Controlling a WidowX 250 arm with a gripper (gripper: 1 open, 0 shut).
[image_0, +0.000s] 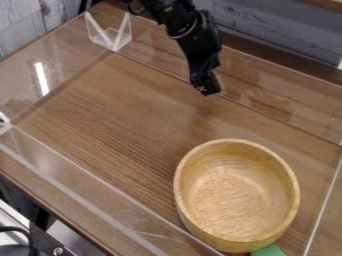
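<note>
My gripper (205, 82) reaches down from the top middle of the camera view on a black arm, low over the wooden table (120, 130). Its fingers are small and dark here, and I cannot tell whether they are open or shut. I see no object clearly between them.
A round wooden bowl (237, 200) stands at the lower right, with a green item (269, 250) beside it at the bottom edge. A clear angular plastic piece (110, 30) is at the upper left. The middle and left of the table are clear.
</note>
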